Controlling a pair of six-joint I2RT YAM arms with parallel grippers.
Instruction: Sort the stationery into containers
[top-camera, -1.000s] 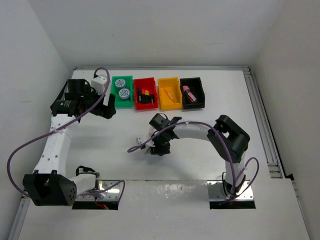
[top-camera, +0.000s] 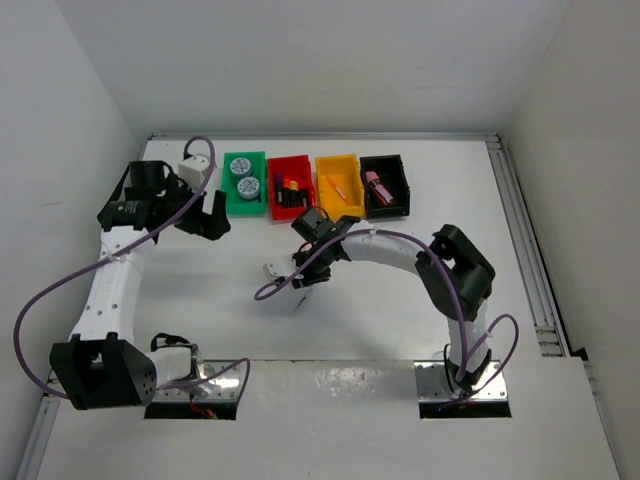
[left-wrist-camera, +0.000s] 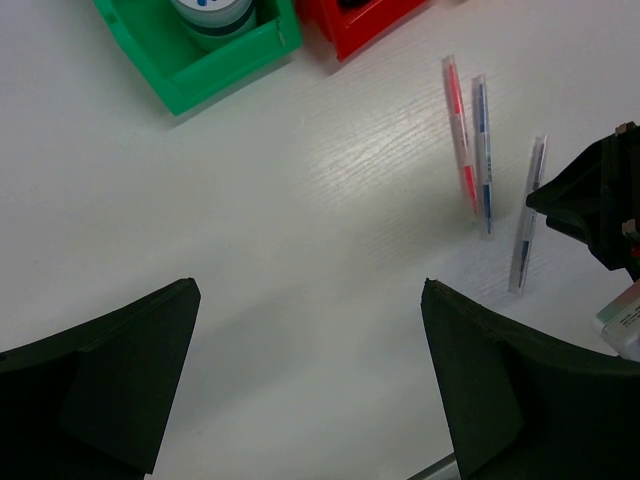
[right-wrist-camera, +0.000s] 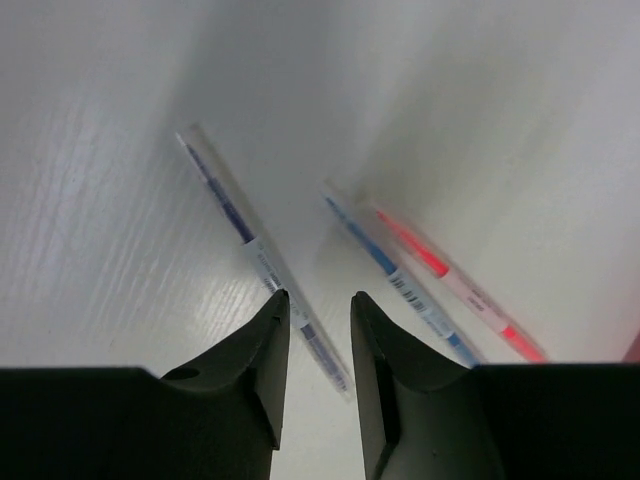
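Observation:
Three slim pens lie on the table in the left wrist view: a red one (left-wrist-camera: 460, 135), a blue one (left-wrist-camera: 484, 150) and a dark one (left-wrist-camera: 529, 215). My right gripper is low over the dark pen (right-wrist-camera: 234, 215), its fingertips close together at that pen's side; whether anything is between them is unclear. The blue pen (right-wrist-camera: 405, 280) and red pen (right-wrist-camera: 465, 290) lie behind it. My left gripper hangs open and empty left of the pens, in front of the green container (top-camera: 244, 205).
Along the back stand a red box (top-camera: 275, 212) with markers, a yellow box (top-camera: 335, 205) with an orange pen and a black box (top-camera: 395, 205) with pink items. The green one holds two round tubs. The front left and right of the table are clear.
My right arm has moved back toward the containers from its earlier place nearer the front edge, exposing a pen below it. My left arm has shifted only slightly.

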